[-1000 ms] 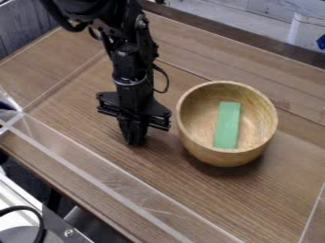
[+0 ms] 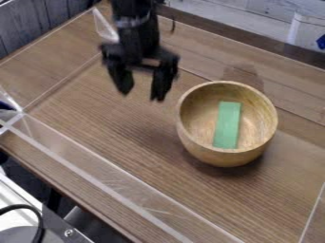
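My gripper [image 2: 137,68] is at the upper middle, blurred by motion, its black body raised above the wooden table [image 2: 102,142]; its fingers are open. To its right a round wooden bowl [image 2: 195,128] holds a long green block [image 2: 227,125], lying lengthwise inside.
Bare table fills the left, the middle below my gripper and the lower right. A black cable [image 2: 28,211] and some white material [image 2: 13,226] are at the lower left edge. A small white object [image 2: 7,116] is at the left edge.
My gripper has moved up, toward the back of the table, away from its earlier low place left of the bowl. The bowl and green block have not moved.
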